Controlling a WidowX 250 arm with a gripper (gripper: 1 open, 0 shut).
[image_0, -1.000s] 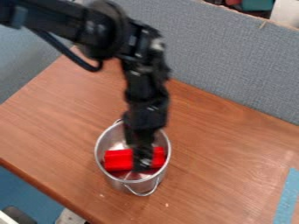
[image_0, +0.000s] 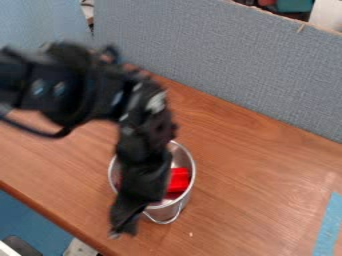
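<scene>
A metal pot (image_0: 186, 172) stands near the front of the wooden table, with a red object (image_0: 178, 180) inside, partly hidden by the arm. My gripper (image_0: 124, 215) is low at the pot's front left, blurred, over or just outside the rim. Whether it is open or shut, or holds anything, cannot be made out.
The wooden table (image_0: 254, 180) is clear to the right and behind the pot. A grey padded partition (image_0: 214, 55) runs along the back. A light blue tape strip (image_0: 326, 225) lies at the right edge.
The arm has swung forward and down toward the front left, now covering much of the pot and the red object.
</scene>
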